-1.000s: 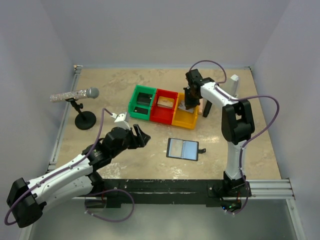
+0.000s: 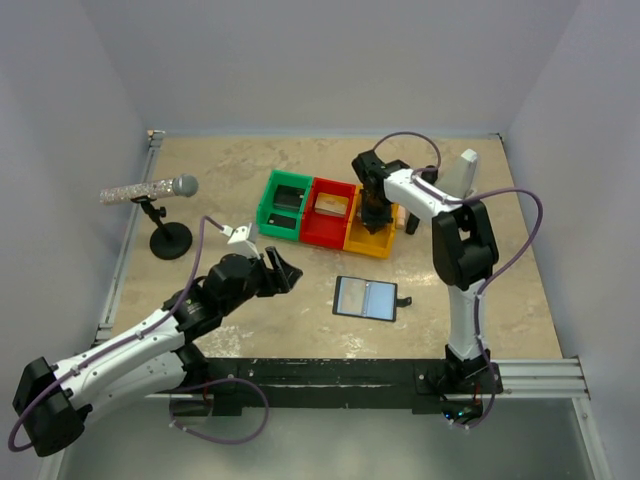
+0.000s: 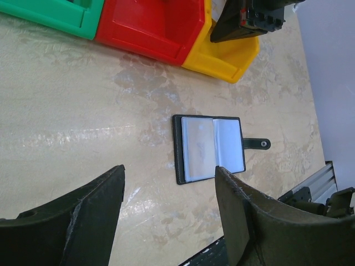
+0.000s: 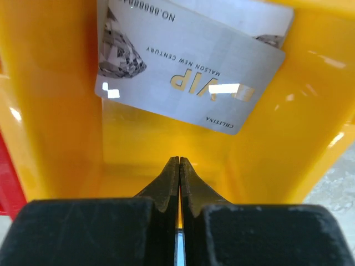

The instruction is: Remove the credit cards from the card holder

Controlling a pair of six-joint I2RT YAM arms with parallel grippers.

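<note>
The open card holder (image 2: 365, 298), black-edged with clear sleeves, lies flat on the table with its strap (image 3: 257, 143) to the right. My left gripper is open, its fingers apart with nothing between them, to the left of the holder in the top view. Inside the yellow bin, a silver VIP card (image 4: 177, 66) rests over another light card (image 4: 255, 19). My right gripper is over this bin, shut, with nothing showing between its fingertips. The right arm covers part of the bin in the top view.
Left of the yellow bin (image 2: 361, 243) stand a red bin (image 2: 322, 233) and a green bin (image 2: 276, 227), holding dark and pale items. A microphone stand (image 2: 170, 239) is at far left. Bare table surrounds the holder.
Over the yellow bin, my right gripper has shifted toward its near side, and the right arm has swung left. The left arm and the card holder look unmoved.
</note>
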